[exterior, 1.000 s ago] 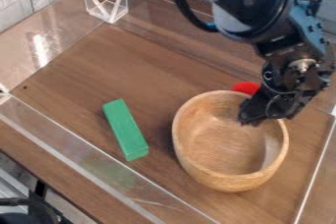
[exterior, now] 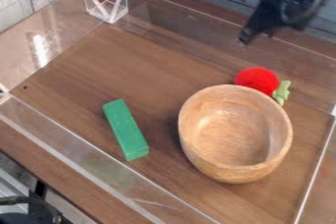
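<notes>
My gripper (exterior: pixel 269 22) is blurred at the top right of the camera view, high over the back of the table; its fingers are too smeared to show how they stand. Below it lies a red round object with a green top, like a tomato or strawberry (exterior: pixel 256 81), just behind a wooden bowl (exterior: pixel 234 154). The bowl looks empty. A green block (exterior: pixel 125 130) lies on the table to the bowl's left.
Clear low walls (exterior: pixel 112 177) border the wooden table (exterior: pixel 92 81). A small clear bracket (exterior: pixel 108 7) stands at the back left. The middle and left of the table are clear except for the green block.
My gripper has moved from over the bowl's back right rim up and away toward the back, uncovering the red object. The bowl has shifted very slightly.
</notes>
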